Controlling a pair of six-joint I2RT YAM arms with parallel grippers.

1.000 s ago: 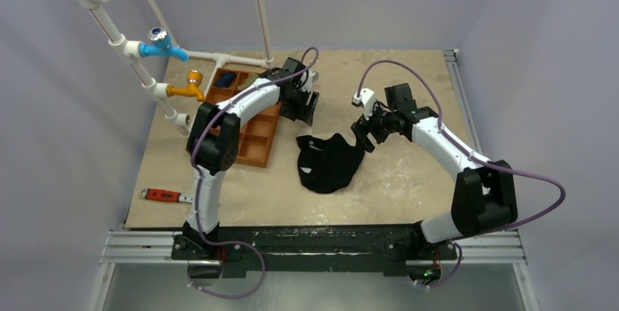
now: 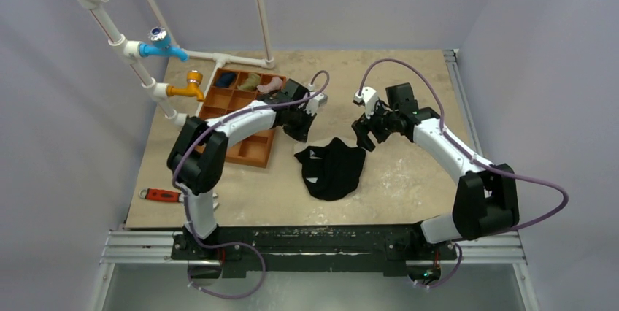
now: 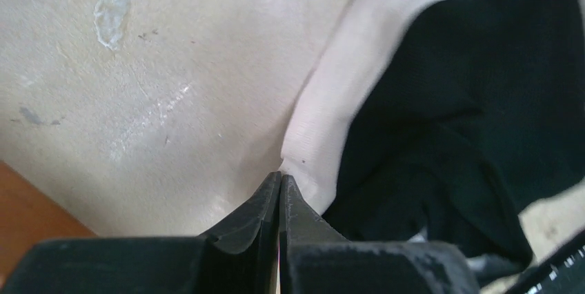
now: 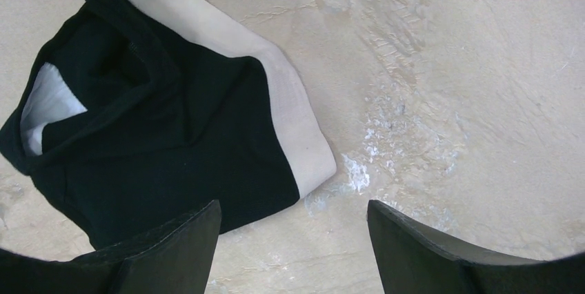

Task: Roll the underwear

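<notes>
The black underwear [image 2: 339,172] lies spread on the table, its pale waistband [image 4: 300,125] along the far side and a white patch [image 4: 52,104] showing in an opening. At the waistband's left end, my left gripper is shut, with the band's pale cloth running up to its fingertips and apparently pinched between them. My right gripper stands open above the garment's right side. Nothing is held between its widely spaced fingers.
A brown compartment box [image 2: 253,152] stands close by on the left, with rolled cloths [image 2: 250,81] in its back row. A red-handled tool [image 2: 159,195] lies at the front left. Bare table surrounds the garment at the front and right.
My left gripper has come toward the front and its fingers have closed at the waistband. The underwear has shifted slightly frontward. The right arm has barely moved.
</notes>
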